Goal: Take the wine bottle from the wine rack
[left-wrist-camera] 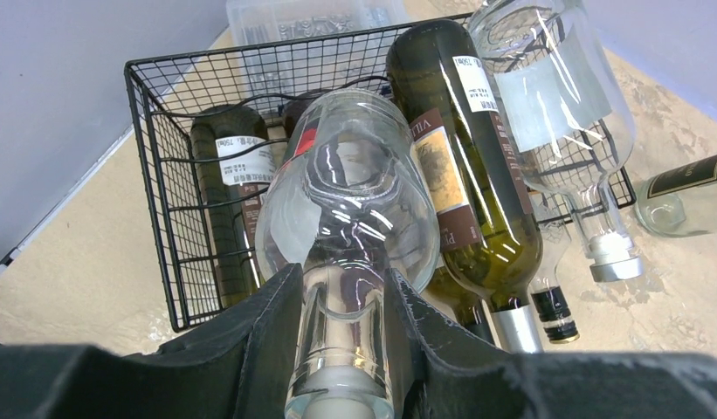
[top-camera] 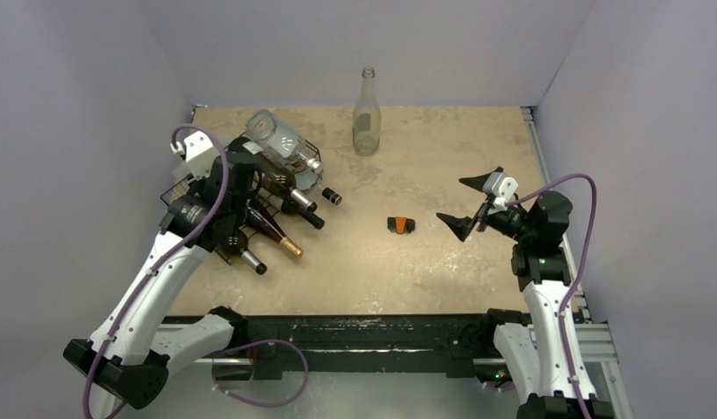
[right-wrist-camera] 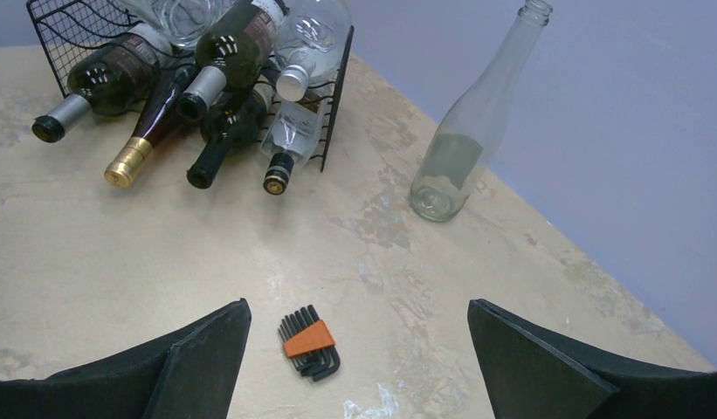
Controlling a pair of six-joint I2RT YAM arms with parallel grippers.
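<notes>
In the left wrist view my left gripper is shut on the neck of a clear glass bottle (left-wrist-camera: pixel 355 175), whose body points away over the black wire rack (left-wrist-camera: pixel 265 47). Whether the bottle still touches the bottles beneath it, I cannot tell. A dark green wine bottle (left-wrist-camera: pixel 464 166) leans close beside it, and another clear bottle (left-wrist-camera: pixel 560 113) rests at the rack's right end. From above, the left arm covers the held bottle. On the table's right side my right gripper (top-camera: pixel 451 204) stands open, its fingers (right-wrist-camera: pixel 197 358) wide apart and empty.
Several bottle necks, one gold-capped (top-camera: pixel 292 248), stick out of the rack toward the table's middle. A clear bottle (top-camera: pixel 367 127) stands upright at the back. A hex key set (top-camera: pixel 401 225) lies mid-table. The table's front and right areas are mostly clear.
</notes>
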